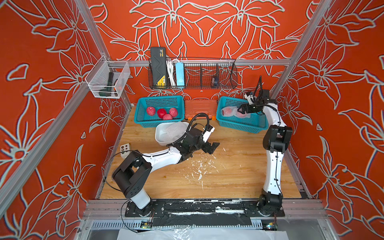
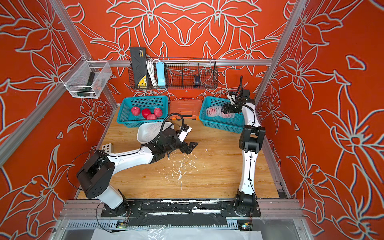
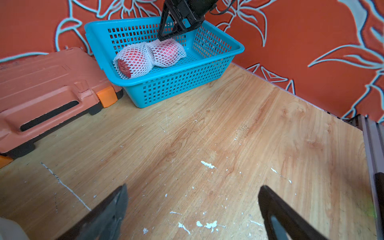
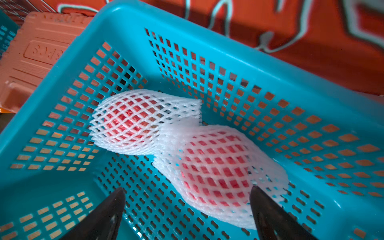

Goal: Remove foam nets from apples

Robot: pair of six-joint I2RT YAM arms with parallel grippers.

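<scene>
Two net-wrapped apples lie in the right blue basket (image 1: 224,120): one (image 4: 128,116) at the far end, the other (image 4: 216,172) nearer my right gripper, which hangs open just over them. The left blue basket (image 1: 140,116) holds several bare red apples (image 1: 162,113). A white tub (image 1: 160,136) before it holds loose foam net (image 1: 176,128). My left gripper (image 1: 212,147) is open over the middle of the table, with only wood showing between its blurred fingers in the left wrist view.
An orange case (image 1: 200,106) sits between the baskets. A wire rack (image 1: 204,76) and a clear bin (image 1: 104,86) hang on the walls. The table's front middle (image 1: 224,172) is bare apart from white scraps.
</scene>
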